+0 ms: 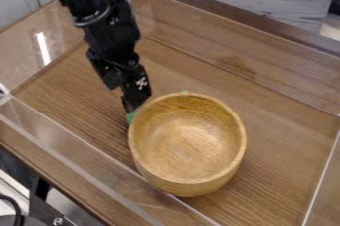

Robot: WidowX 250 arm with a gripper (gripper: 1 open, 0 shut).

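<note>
The black gripper hangs over the wooden table, just left of and behind a tan oval bowl, open, its tips low near the bowl's rear-left rim. A small green object lies on the table under the gripper against the bowl's left side, largely hidden by the bowl.
The table is bare to the right of and behind the bowl. A pale marbled surface runs along the back, and a pale edge borders the table at front left and right.
</note>
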